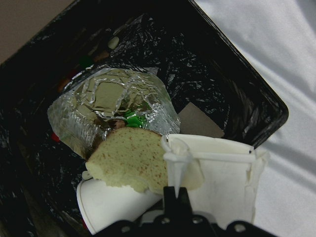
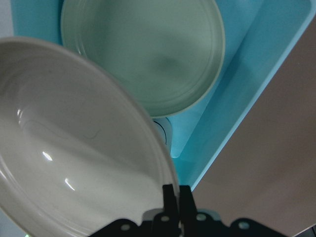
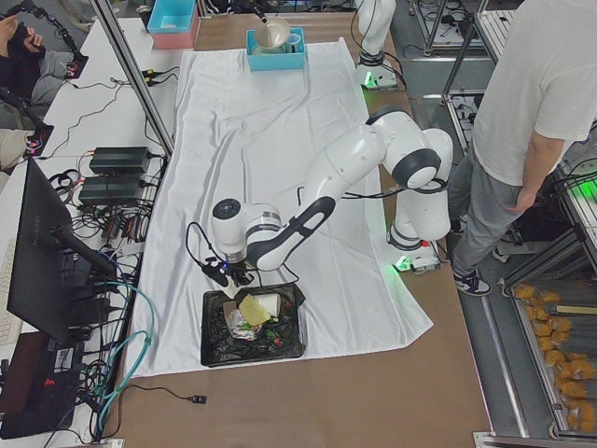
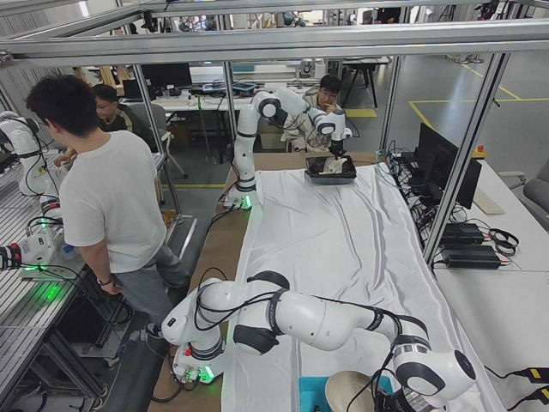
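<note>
My left gripper is shut on a folded white paper napkin (image 1: 222,182) over the black lined bin (image 1: 252,89). The bin holds crumpled foil (image 1: 98,98), a yellow flatbread piece (image 1: 128,158), a white cup (image 1: 108,207) and cardboard (image 1: 200,121). My right gripper is shut on the rim of a white bowl (image 2: 74,138), tilted over the blue tub (image 2: 247,89), where a pale green plate (image 2: 148,49) and a cup (image 2: 163,131) sit.
The white cloth (image 3: 261,149) between bin and tub is clear. A monitor (image 3: 42,261), cables and electronics line the left side. A standing person (image 3: 522,112) is beside the table on the right.
</note>
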